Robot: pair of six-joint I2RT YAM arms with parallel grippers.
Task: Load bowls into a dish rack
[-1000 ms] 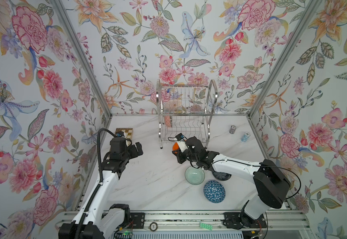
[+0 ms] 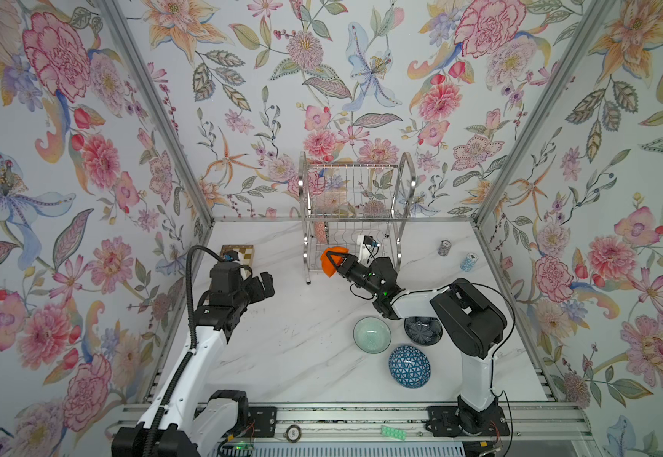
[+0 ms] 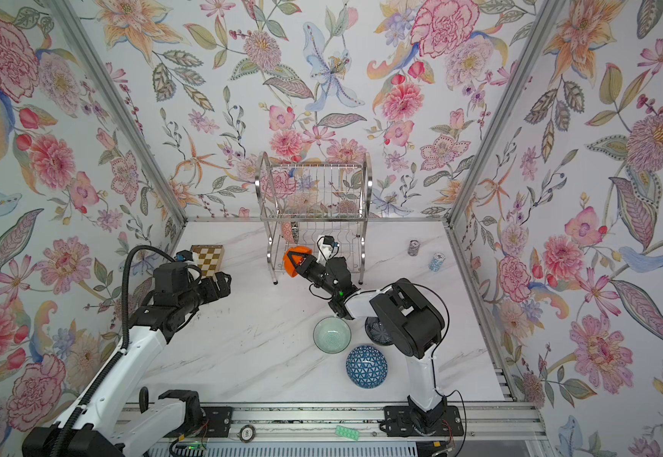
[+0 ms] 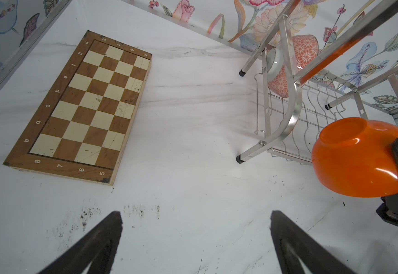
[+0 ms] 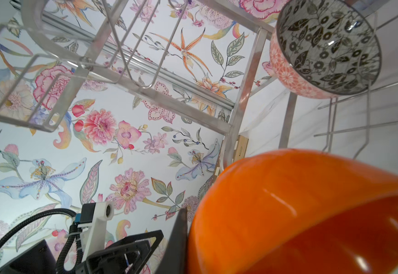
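Observation:
An orange bowl (image 4: pixel 359 155) hangs tilted in front of the dish rack (image 4: pixel 295 105), its rim pinched by my right gripper (image 2: pixel 340 262), which is shut on it. In the right wrist view the orange bowl (image 5: pixel 295 205) fills the lower right, hiding most of the fingers. A red patterned bowl (image 5: pixel 327 50) stands on edge at the left of the rack's lower tier. On the table are a green bowl (image 2: pixel 372 335), a blue patterned bowl (image 2: pixel 409 366) and a dark bowl (image 2: pixel 423 330), partly under the right arm. My left gripper is open and empty at the left.
A chessboard (image 4: pixel 89 105) lies at the back left. Two cans, a dark can (image 2: pixel 444 247) and a light blue can (image 2: pixel 469 262), stand right of the rack. Between the left arm and the bowls the table is clear.
My right gripper has carried the orange bowl toward the rack's lower front, and the right arm has swung inward and turned at the wrist. The left arm has stayed still.

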